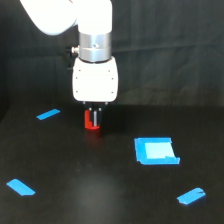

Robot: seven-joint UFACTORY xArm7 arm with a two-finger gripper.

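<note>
A red object (92,126), small and block-like, stands on the black table towards the back, left of the middle. My white gripper points straight down directly above it, and its fingertips (94,116) overlap the upper part of the red object in this view. The fingers partly hide the object. Whether they press on its sides or merely stand around or in front of it cannot be made out at this size.
On the right lies a white square (158,150) framed by blue tape (141,158). Blue tape strips mark the table at the back left (48,114), front left (20,187) and front right (191,196). The table's front middle is clear.
</note>
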